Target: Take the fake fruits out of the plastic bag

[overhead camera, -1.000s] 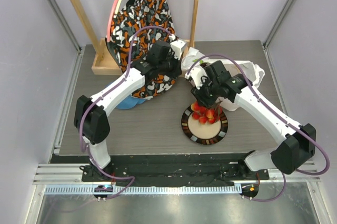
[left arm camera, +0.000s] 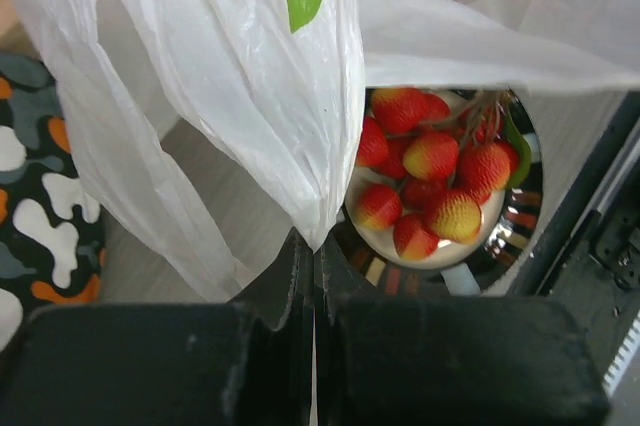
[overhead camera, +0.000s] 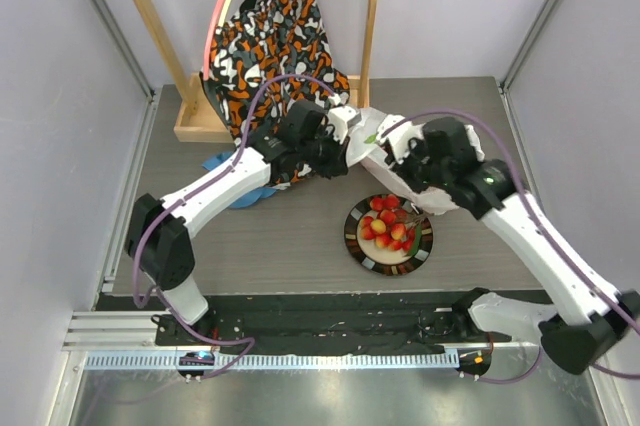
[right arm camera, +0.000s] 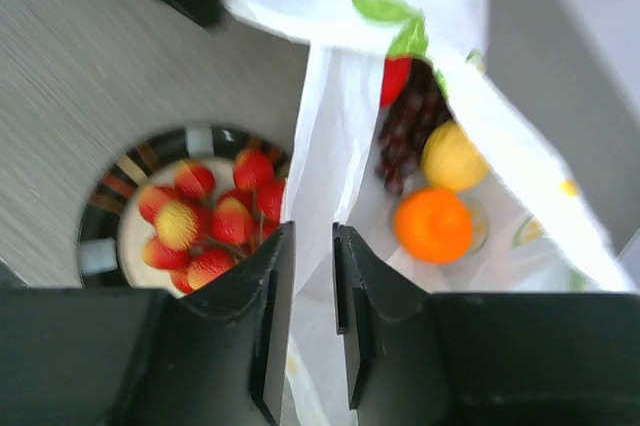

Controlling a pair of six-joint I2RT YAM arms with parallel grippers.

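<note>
The white plastic bag [overhead camera: 437, 196] lies at the right, beyond the plate. My left gripper is shut on the bag's edge, which is bunched and stretched upward from its fingertips. Inside the bag, the right wrist view shows an orange [right arm camera: 433, 224], a yellow fruit [right arm camera: 453, 158], dark grapes [right arm camera: 408, 131] and a red fruit [right arm camera: 395, 78]. My right gripper stands partly open at the bag's opening; nothing is gripped between its fingers. Several red and yellow lychees [left arm camera: 430, 154] rest together on the dark-rimmed plate [overhead camera: 372, 263].
A camouflage-patterned bag [overhead camera: 265, 51] hangs from a wooden stand [overhead camera: 372, 16] at the back left. Blue cloth [overhead camera: 250, 196] lies below it. Open table [overhead camera: 270, 256] stretches left of the plate.
My right gripper has moved from over the plate up and right to the bag. The lychees now spread across the plate's middle. My left gripper has shifted slightly down toward the viewer.
</note>
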